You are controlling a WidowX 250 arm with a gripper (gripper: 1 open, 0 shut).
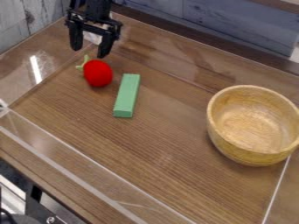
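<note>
My gripper [94, 39] hangs at the top left of the view, open, over the table just behind a red round object [98, 75]. A small light-green piece [82, 65] shows beside the red object, on its upper left. A green rectangular block [128, 95] lies to the right of and below the red object. The gripper's dark fingers point downward and stand apart from the red object.
A large yellow bowl [250, 125] takes up the right side of the wooden table [149, 166]. The front and middle of the table are otherwise clear, as is the upper right area.
</note>
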